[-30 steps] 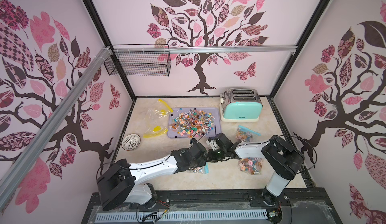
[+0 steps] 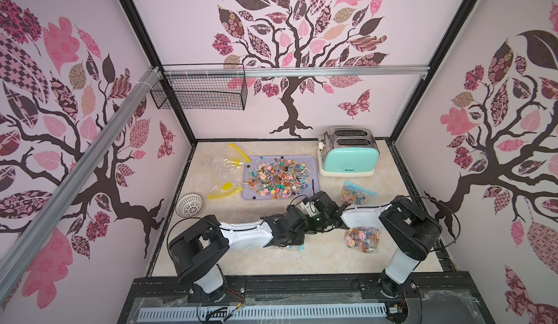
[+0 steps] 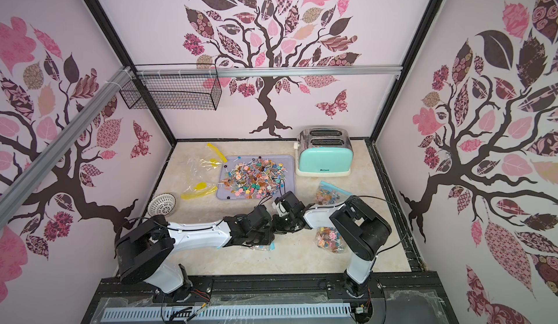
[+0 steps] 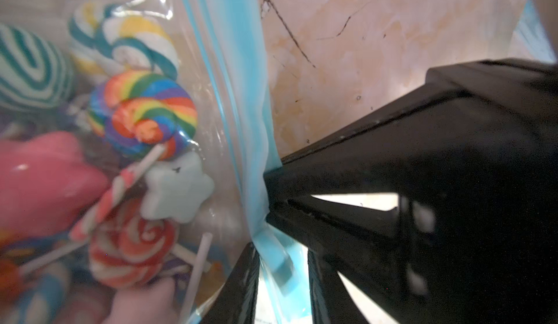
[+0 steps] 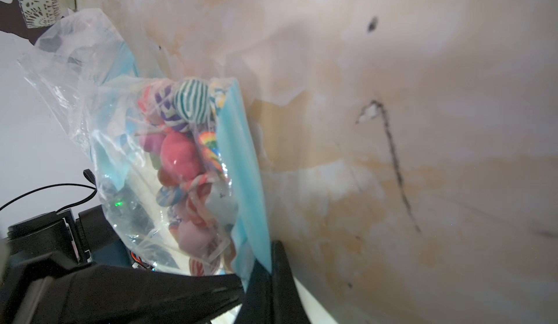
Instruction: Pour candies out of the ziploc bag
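A clear ziploc bag with a blue zip strip (image 4: 133,196), full of lollipop candies, lies in front of the lilac tray, mostly hidden by both arms in the top views. In the left wrist view my left gripper is part open at the blue strip. In the right wrist view my right gripper is shut at the strip's near end; whether it pinches the plastic is unclear. The two grippers (image 2: 303,231) meet at the bag. The tray (image 2: 247,190) holds a heap of lollipops.
A mint toaster (image 2: 348,160) stands at the back right. Two candy bags (image 2: 354,191) (image 2: 361,239) lie on the right. An emptied yellow-zip bag (image 2: 223,189) and a white basket (image 2: 189,205) are on the left. A wire basket (image 2: 197,91) hangs above.
My left arm has moved rightward, closer to the right gripper at the bag. The right arm is nearly still.
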